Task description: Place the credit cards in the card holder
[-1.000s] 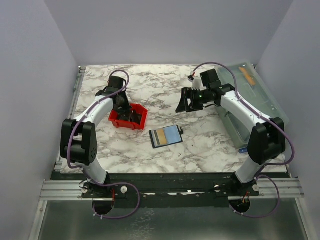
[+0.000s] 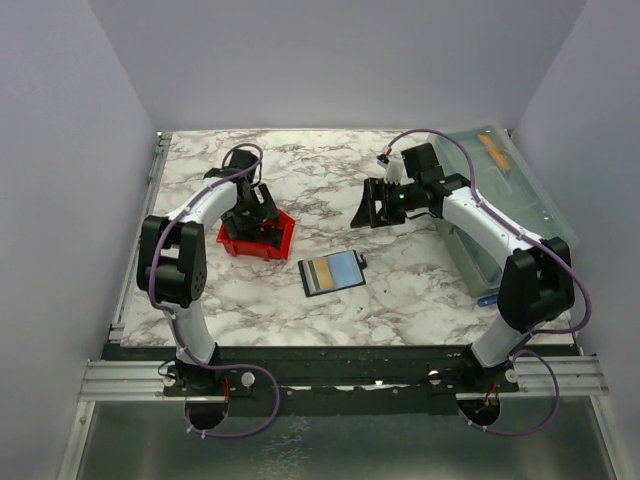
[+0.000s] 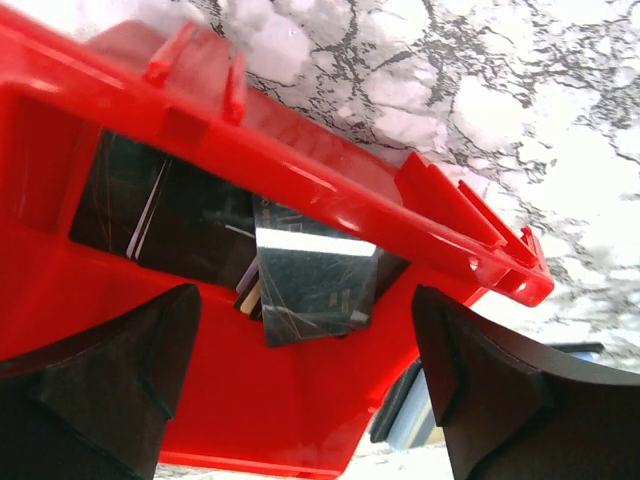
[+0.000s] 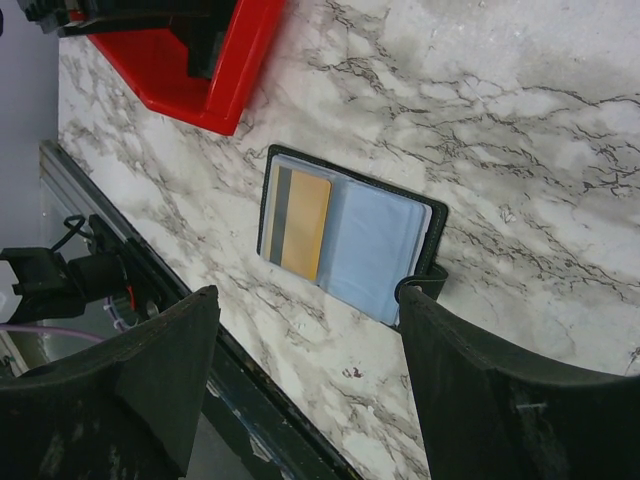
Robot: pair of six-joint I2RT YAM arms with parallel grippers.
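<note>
My left gripper hangs open over the red bin. In the left wrist view, dark cards lie inside the bin between its open fingers, apparently not held. The card holder, an open dark wallet, lies flat right of the bin, with grey, gold and light blue panels or cards in it; I cannot tell which. My right gripper stands open above the table, behind and right of the holder, with nothing between its fingers.
A large translucent tray runs along the right edge, with an orange item at its back. The marble table is clear at the back middle and at the front around the holder.
The left arm has shifted, its base end swinging right and its gripper tilting differently over the red bin. The right arm looks unchanged.
</note>
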